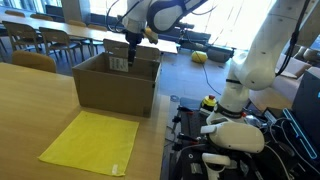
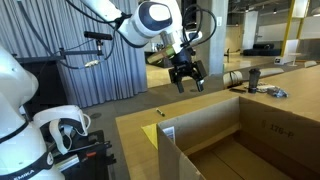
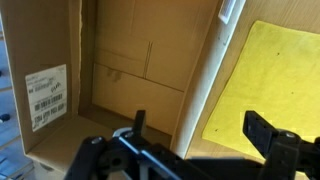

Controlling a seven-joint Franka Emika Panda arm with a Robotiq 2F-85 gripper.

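Note:
An open brown cardboard box (image 1: pixel 115 95) stands on the wooden table. My gripper (image 1: pixel 141 46) is over the box in exterior view 1, apart from anything solid. The wrist view looks down on the box wall's edge, with the gripper open and its fingers wide apart, nothing between them. One of the fingers (image 3: pixel 140 124) overlaps the box interior, the other the side with the yellow cloth (image 3: pixel 265 85). That cloth lies flat in front of the box. The part of the box floor (image 3: pixel 155 40) in sight is bare.
A white label (image 3: pixel 47 97) is on an inner wall of the box. To the left of the box, beyond the table's edge, stands a brown chair (image 1: pixel 34 61). Chairs and tables fill the background. Bare wood (image 1: pixel 40 115) lies left of the cloth.

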